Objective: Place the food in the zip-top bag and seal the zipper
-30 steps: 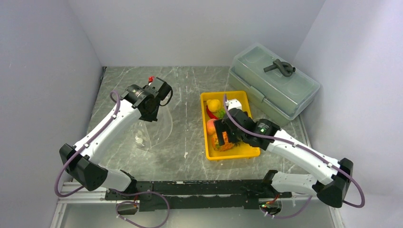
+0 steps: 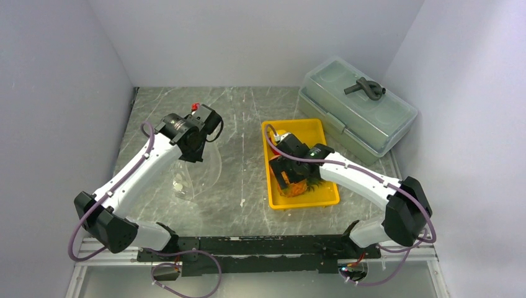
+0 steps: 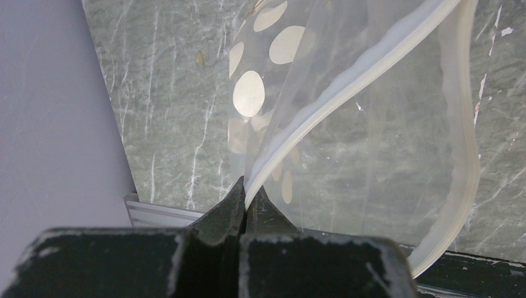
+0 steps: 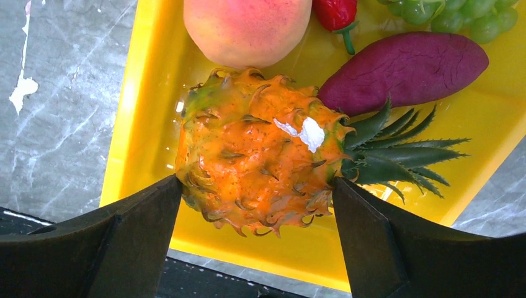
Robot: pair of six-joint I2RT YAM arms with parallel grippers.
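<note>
In the left wrist view, the clear zip top bag [image 3: 397, 155] hangs from my left gripper, which is shut on one end of its pale zip rim. The bag's mouth gapes, the far rim bowing away to the right. Over the yellow tray [image 4: 118, 124], my right gripper is part open, with one fingertip on either side of an orange pineapple [image 4: 248, 146]. Whether both pads press on it I cannot tell. Beside it in the tray are a peach [image 4: 248, 28], a red pepper [image 4: 335, 12], a purple sweet potato [image 4: 406, 71] and green grapes [image 4: 462, 15].
A lidded translucent box [image 2: 360, 105] stands behind and right of the tray, close to the right wall. Bare grey tabletop [image 2: 242, 180] separates bag and tray. Walls border the left and back.
My right gripper has come down and leftward over the pineapple, covering more of the tray from above. The left arm and bag have shifted only slightly.
</note>
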